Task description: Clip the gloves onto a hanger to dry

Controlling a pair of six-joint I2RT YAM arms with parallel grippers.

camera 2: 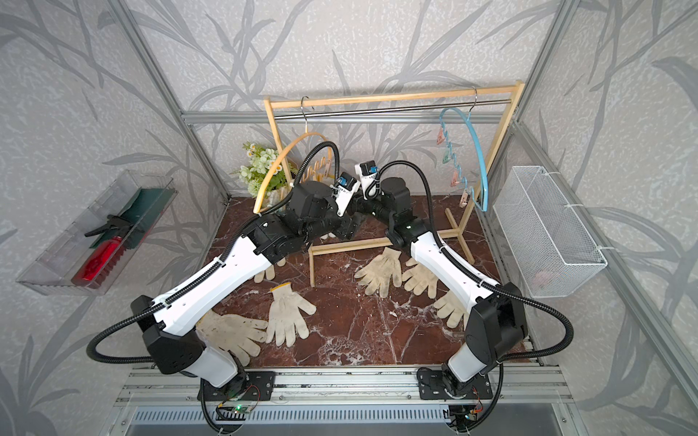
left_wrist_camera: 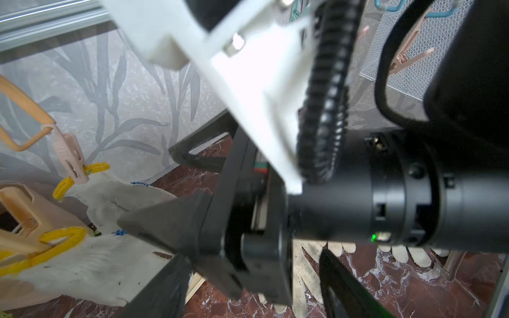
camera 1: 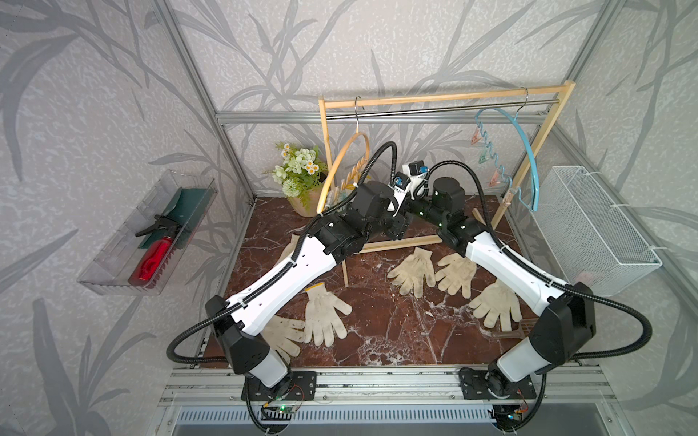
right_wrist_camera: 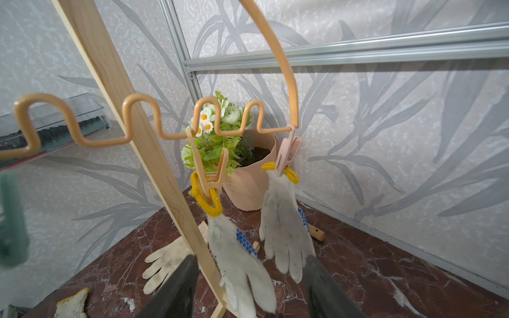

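Observation:
Two gloves hang by clips from the orange hanger on the wooden rack. The blue hanger carries empty clips at the right. More cream gloves lie on the marble table. My left gripper is raised near the rack's middle, beside my right gripper, which faces the orange hanger; both stand open, with nothing seen between their blurred fingers. In the left wrist view, the other arm crosses close in front.
A flower pot stands at the back left behind the orange hanger. A white mesh basket is on the right wall, a clear tray on the left. The two arms are very close together at the centre.

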